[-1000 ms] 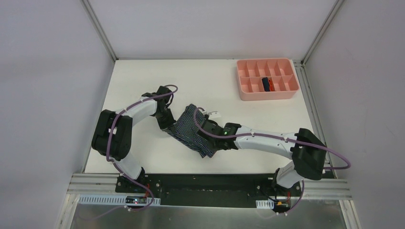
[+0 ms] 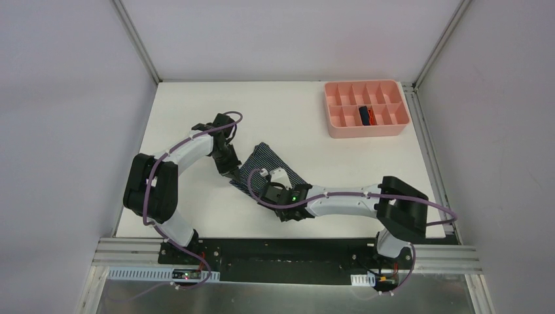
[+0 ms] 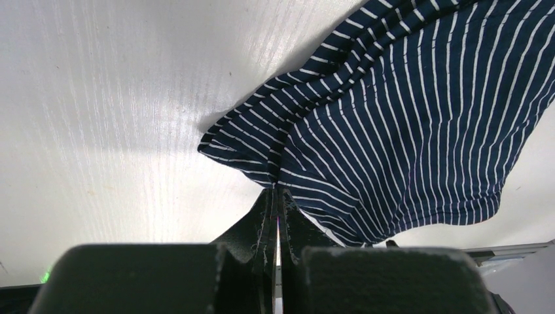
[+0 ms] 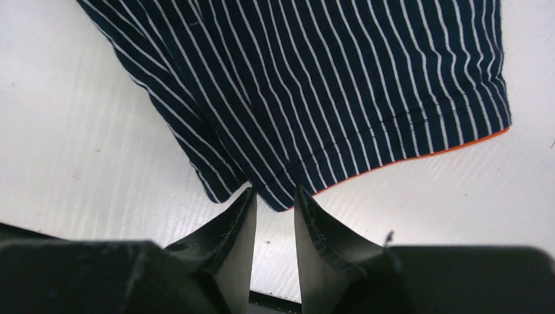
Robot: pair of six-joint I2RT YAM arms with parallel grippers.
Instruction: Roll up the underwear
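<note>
The dark striped underwear [image 2: 262, 161] lies spread on the table, tilted across its middle. In the left wrist view the underwear [image 3: 406, 131] has a bunched, folded edge along its upper left side. My left gripper is shut with its tips on the cloth's edge, and a bit of fabric seems pinched there. Seen from the right wrist, the underwear [image 4: 347, 85] has an orange trim along its lower hem and a folded flap at left. My right gripper is part open, its fingertips either side of the hem's lower corner.
A pink divided box [image 2: 364, 131] stands at the back right, with a dark rolled item [image 2: 364, 116] in one compartment. Bare table surrounds the cloth behind and to the right. The table's front edge runs close below the right gripper.
My right gripper has moved left and toward the front edge, down to the cloth's near corner. The left gripper has shifted slightly back. The cloth looks nearly unmoved.
</note>
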